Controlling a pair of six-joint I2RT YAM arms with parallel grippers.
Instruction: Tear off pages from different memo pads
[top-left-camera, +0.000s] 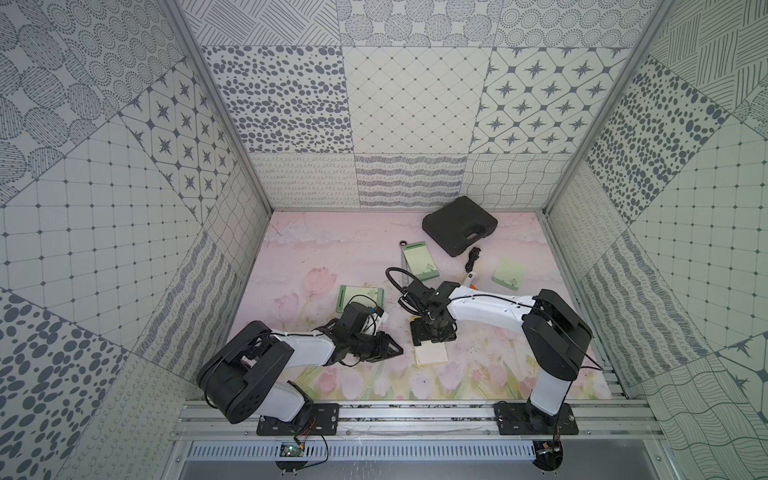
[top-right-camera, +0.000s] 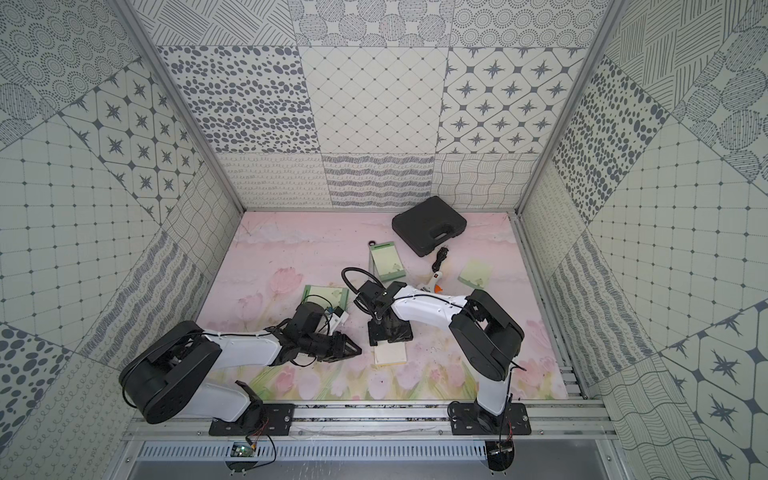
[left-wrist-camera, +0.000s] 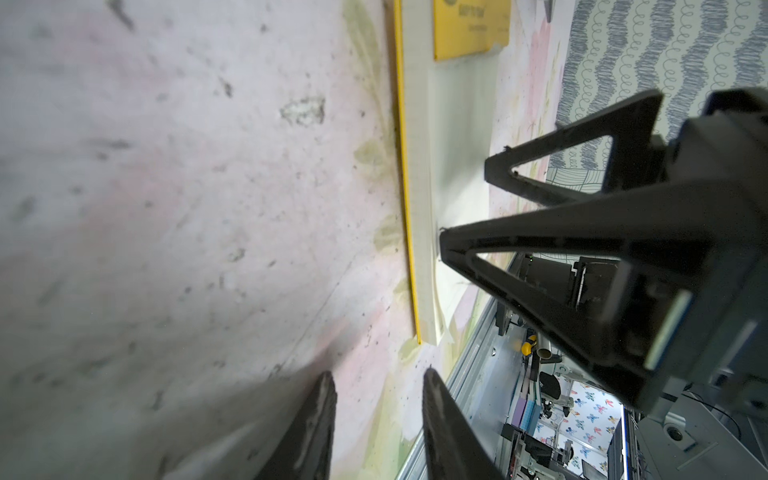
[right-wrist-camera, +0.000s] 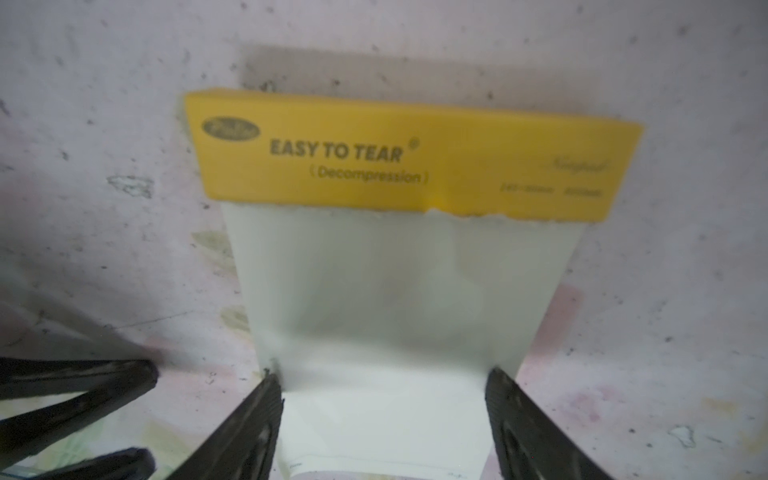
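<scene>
A white memo pad (right-wrist-camera: 400, 288) with a yellow binding strip (right-wrist-camera: 448, 160) lies on the table's front middle. My right gripper stands open above it, one finger near each side edge, the sheets between flat. Ragged paper shows along the strip's lower edge. To the pad's left, low over the table, is my left gripper, part open with nothing between its fingertips; in the left wrist view the pad's side (left-wrist-camera: 424, 200) is ahead of it. A green memo pad (top-left-camera: 360, 297) lies behind the left arm. Another green pad (top-left-camera: 421, 261) lies farther back.
A black case (top-left-camera: 459, 225) stands at the back. A loose green sheet (top-left-camera: 508, 273) lies at the right. A black cable (top-left-camera: 473, 257) and a white-and-orange item (top-right-camera: 433, 282) lie behind the right arm. The table's back left is clear.
</scene>
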